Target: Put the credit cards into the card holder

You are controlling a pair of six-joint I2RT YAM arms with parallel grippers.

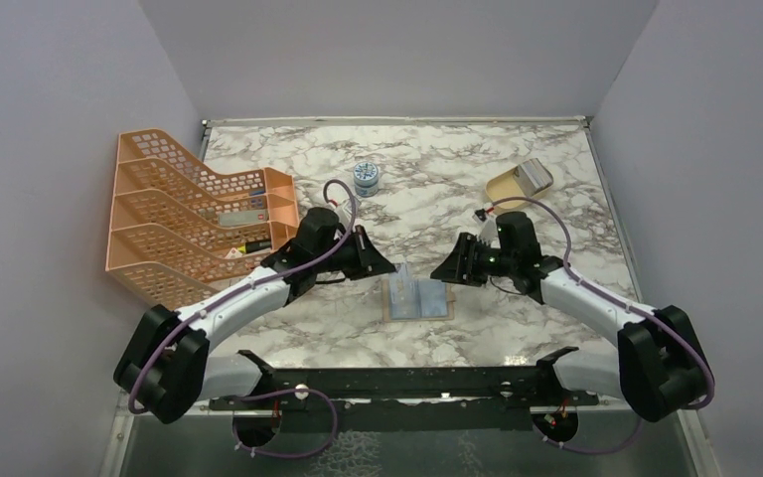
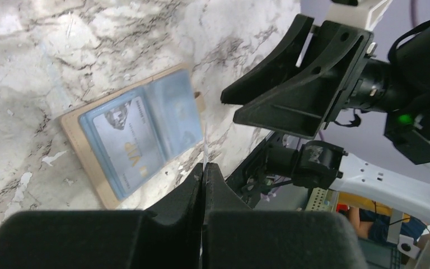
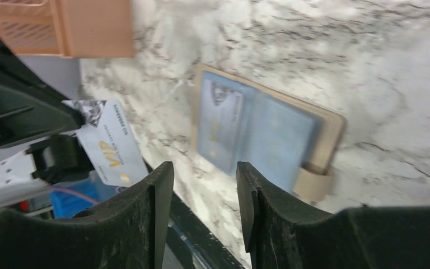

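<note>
The beige card holder point(image 1: 433, 320) lies open on the table, its clear bluish pockets facing up. One pocket has a white VIP card point(image 2: 126, 140) in it; the other pocket point(image 2: 174, 109) looks empty. My left gripper is shut on a second white VIP card point(image 3: 112, 143), which stands edge-on in the left wrist view and shows its face in the right wrist view. That card is above the holder, by its back edge in the top view. Across from it, my right gripper is open with nothing between its fingers.
A tan box point(image 1: 502, 189) with a grey stack point(image 1: 533, 177) in it stands at the back right. Behind the holder is a round blue-and-white jar point(image 1: 366, 179). An orange rack point(image 1: 134, 214) fills the left side. The table's back middle is otherwise clear.
</note>
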